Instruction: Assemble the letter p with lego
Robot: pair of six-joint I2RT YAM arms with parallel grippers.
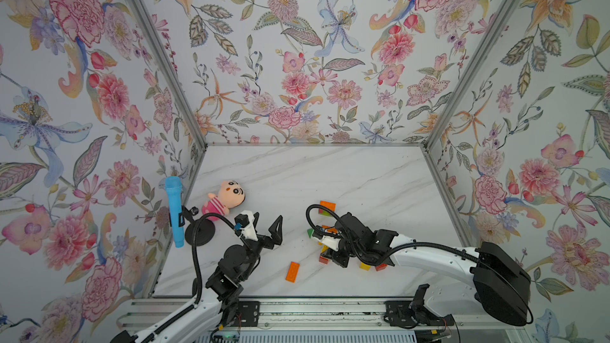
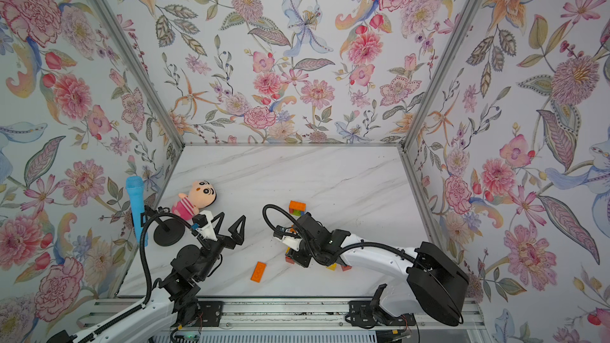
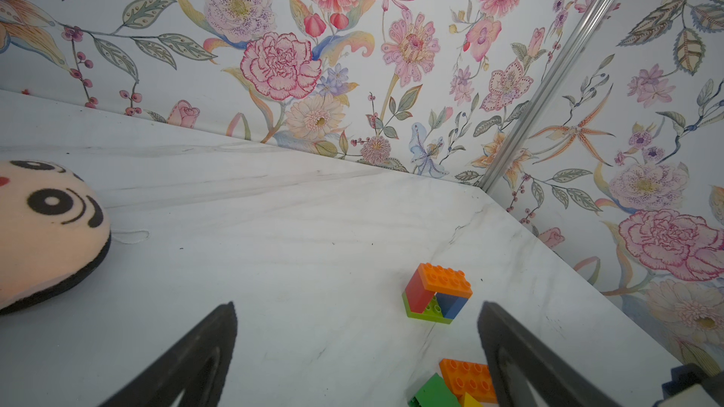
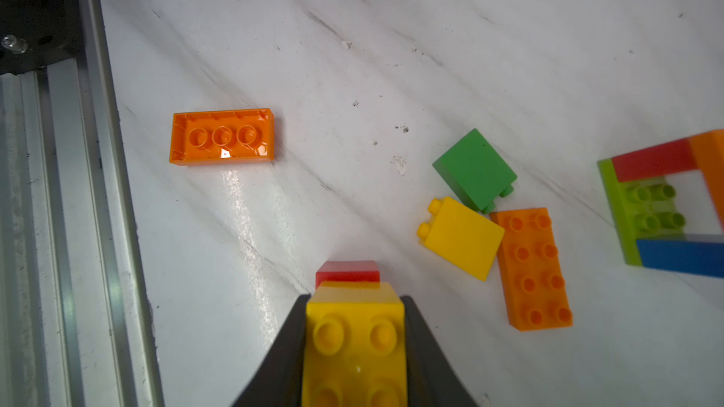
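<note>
My right gripper is shut on a yellow brick (image 4: 354, 361), whose studs face its wrist camera. Just beyond that brick a red brick (image 4: 347, 271) shows in part; whether the two touch, I cannot tell. The assembled piece (image 3: 437, 292) stands toward the back: a light green base, red and blue uprights, an orange brick on top. Loose on the table lie a green brick (image 4: 475, 170), another yellow brick (image 4: 461, 237), an orange brick (image 4: 532, 267) and a separate orange brick (image 4: 222, 137) near the front edge. Left of them, raised and empty, my left gripper (image 1: 267, 216) is open.
A plush doll (image 1: 223, 198) and a blue microphone on a stand (image 1: 174, 212) occupy the left side. Beside the right arm lie a yellow brick (image 1: 365, 266) and a red brick (image 1: 380, 267). The table's back stretch is otherwise clear.
</note>
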